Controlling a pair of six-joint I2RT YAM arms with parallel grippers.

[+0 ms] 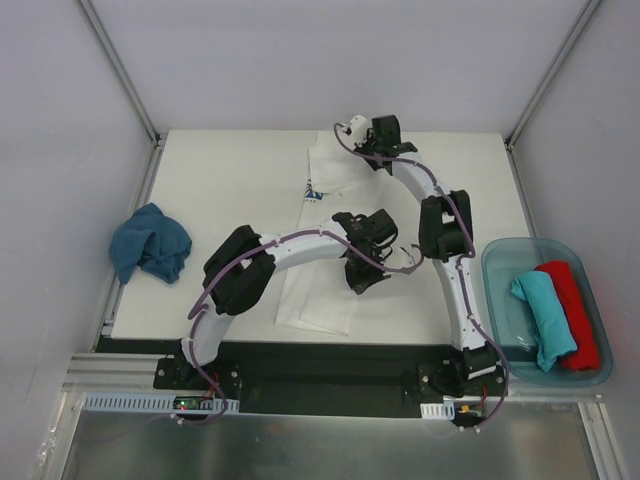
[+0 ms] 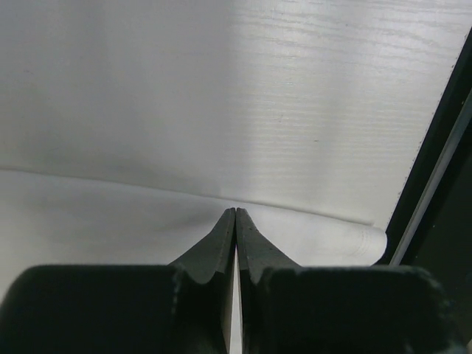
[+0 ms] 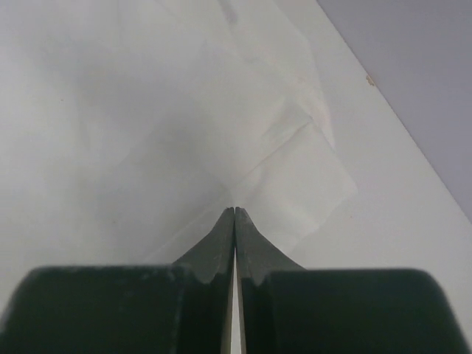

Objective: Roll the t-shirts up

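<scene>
A white t-shirt (image 1: 325, 300) lies spread on the white table, running nearly front to back, with a blue-and-white print (image 1: 313, 192) at its left edge. Over its lower right side is my left gripper (image 1: 388, 268). In the left wrist view its fingertips (image 2: 227, 221) are together near the edge of the shirt (image 2: 110, 214), nothing visible between them. At the shirt's far end stands my right gripper (image 1: 356, 138), also shut. The right wrist view shows its fingertips (image 3: 226, 223) against folded white cloth (image 3: 184, 140), with no cloth seen between them. Both arms hide part of the shirt.
A crumpled dark blue cloth (image 1: 150, 243) rests at the table's left edge. At the right, a teal bin (image 1: 495, 290) holds a turquoise roll (image 1: 543, 315) and a red roll (image 1: 580, 315). Bare table (image 1: 230, 180) shows left of the shirt.
</scene>
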